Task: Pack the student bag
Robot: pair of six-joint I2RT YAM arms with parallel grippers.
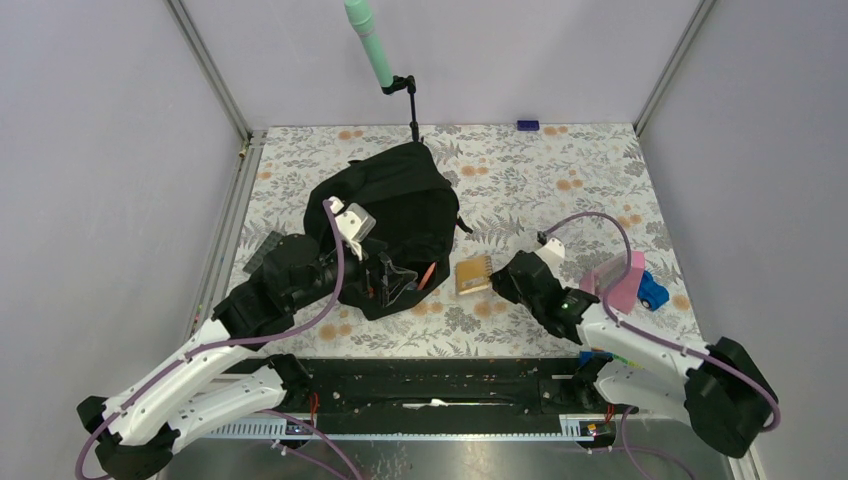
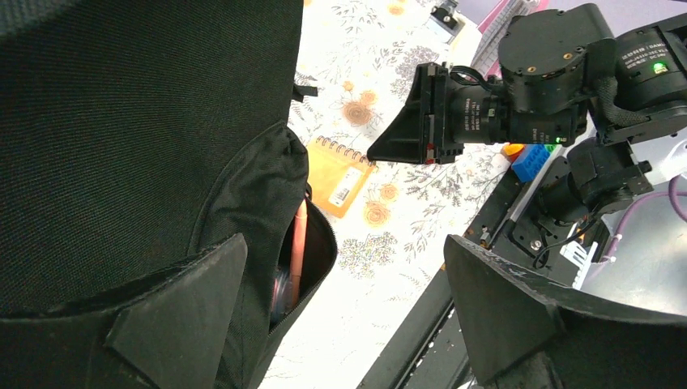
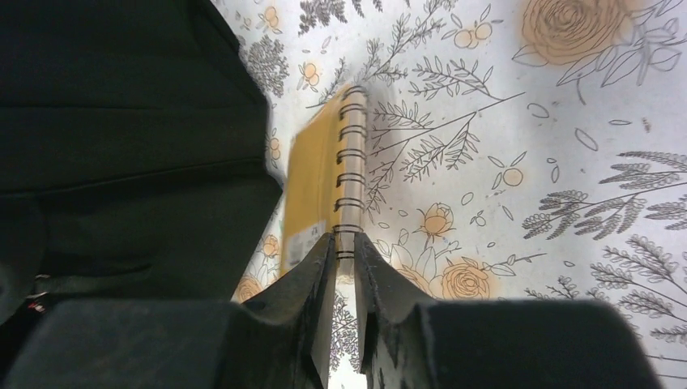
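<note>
The orange spiral notebook (image 1: 473, 275) is right of the black bag (image 1: 405, 195), its spiral side tipped up. In the right wrist view, my right gripper pinches the near end of the notebook's spiral edge (image 3: 351, 162) between its fingertips. My left gripper is wide open at the bag's front opening, with nothing between its fingers. Inside the front pocket stands an orange pen-like item (image 2: 299, 243), beside a dark item partly hidden by the cloth.
A pink box (image 1: 628, 285) and a blue toy-like object (image 1: 652, 291) lie at the right edge of the table. A small dark blue block (image 1: 527, 125) rests at the back. Behind the left arm, a grey flat item (image 1: 262, 252) shows partly. The back right cloth is clear.
</note>
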